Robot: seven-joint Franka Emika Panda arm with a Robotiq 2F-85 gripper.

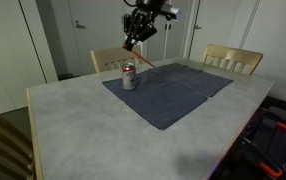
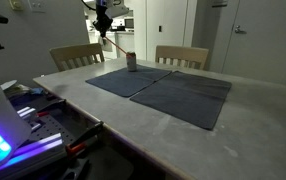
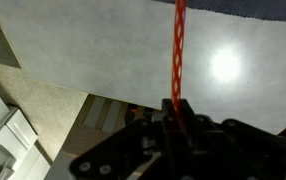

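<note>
A thin red patterned stick [image 3: 178, 50] extends from my gripper, which is shut on one end of it. Seen in exterior view 1, the gripper [image 1: 131, 44] hangs above the table, and the stick [image 1: 143, 57] slants down to the right. A can-like container [image 1: 129, 76] stands upright on the dark mat, below the gripper. Exterior view 2 shows this can [image 2: 131, 61] with the gripper [image 2: 105, 35] up and to its left; the stick [image 2: 115, 45] slopes down towards the can's top. Whether its lower end touches the can I cannot tell.
Dark cloth mats [image 1: 168, 100] cover part of the pale table [image 1: 93, 130]. Wooden chairs [image 2: 183, 58] stand around it. The table's left side in exterior view 1 is bare.
</note>
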